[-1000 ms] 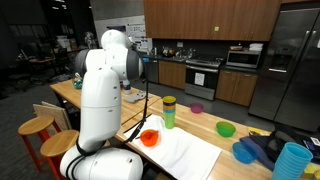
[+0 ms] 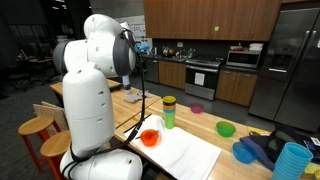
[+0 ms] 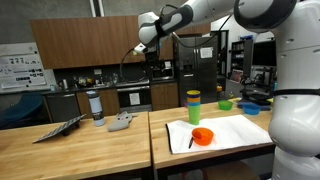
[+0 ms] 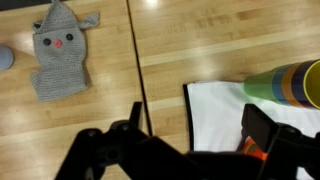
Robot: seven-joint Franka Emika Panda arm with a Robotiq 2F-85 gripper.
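My gripper is open high over the table, its dark fingers wide apart in the wrist view with nothing between them. A stack of cups [image 3: 193, 107], yellow, blue and green, stands upright on the table. Beside it, an orange bowl [image 2: 150, 138] rests on a white cloth [image 2: 185, 155]; something dark and slim leans at this bowl. In the wrist view the cups [image 4: 290, 84] lie to the right, while the orange bowl [image 4: 254, 149] is largely hidden behind a finger. A grey knitted animal toy [image 4: 60, 52] lies flat at upper left.
Green [image 2: 226, 129], blue [image 2: 245, 152] and pink [image 2: 197, 108] bowls sit on the table's other half, with a turquoise cup stack [image 2: 291, 162] at its near right corner. A grey-blue canister [image 3: 96, 108] stands near the toy. Bare wood [image 3: 80, 148] lies in front of the toy.
The arm has swung higher and nearer the camera, and its elbow has shifted. The cups, bowls and cloth stay where they were.
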